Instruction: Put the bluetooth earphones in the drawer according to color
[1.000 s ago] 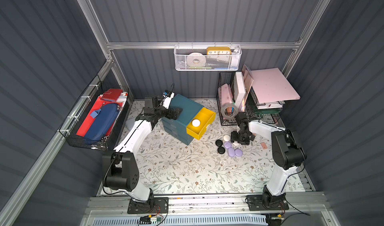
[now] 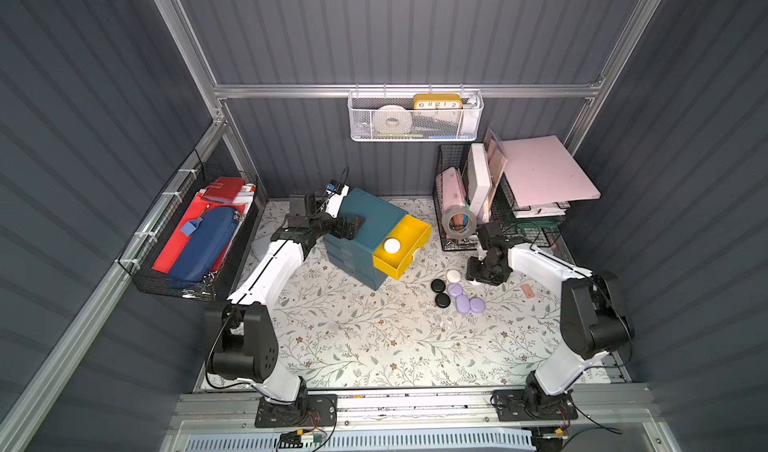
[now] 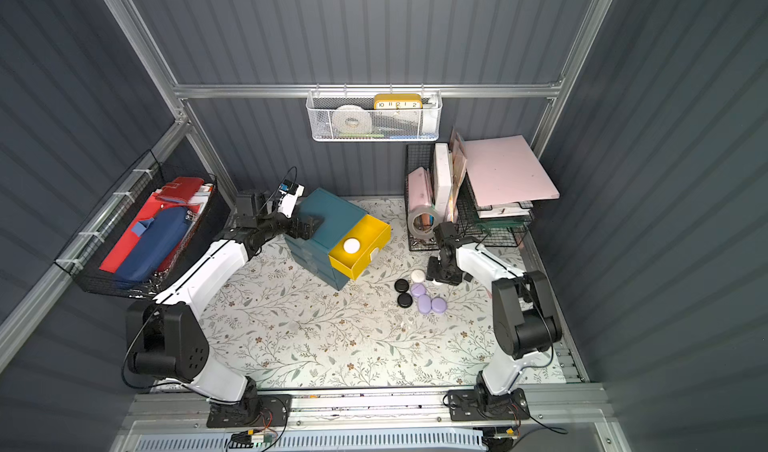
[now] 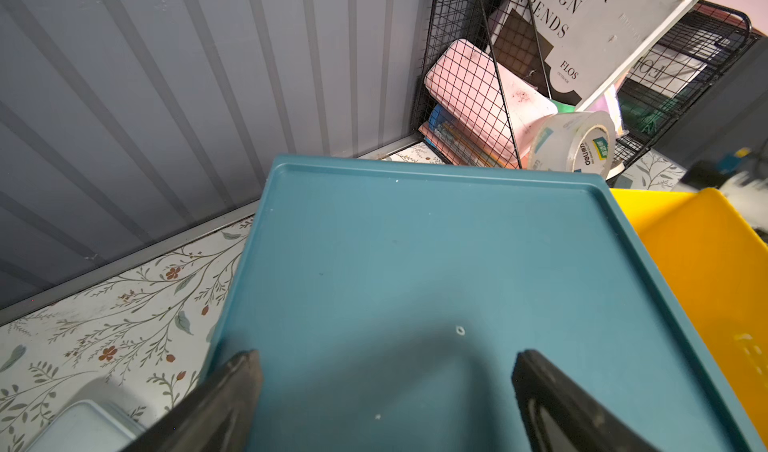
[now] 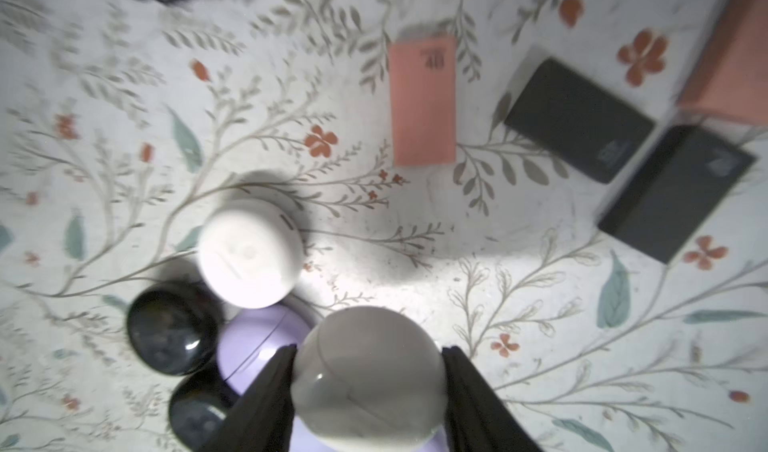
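Note:
In the right wrist view, a round white earphone case [image 5: 368, 380] sits between the fingers of my right gripper, which is shut on it above the table. Another white case [image 5: 249, 252] lies on the table beside black cases [image 5: 173, 327] and a lilac case [image 5: 260, 344]. Seen from the top left, the lilac cases [image 2: 463, 303] and black cases [image 2: 442, 300] form a cluster left of that gripper. The yellow drawer [image 2: 393, 265] is pulled out of the teal cabinet [image 2: 352, 268], with one white case [image 2: 392, 245] inside. My left gripper stands open, empty, over the cabinet top.
A black wire rack with books and a tape roll [image 2: 459, 222] stands behind the right gripper. Erasers, two of them pink [image 5: 422, 100], lie near the cases. The front of the table [image 2: 352, 348] is mostly clear.
My right gripper, closed on the white case, has risen. The left arm has stayed still.

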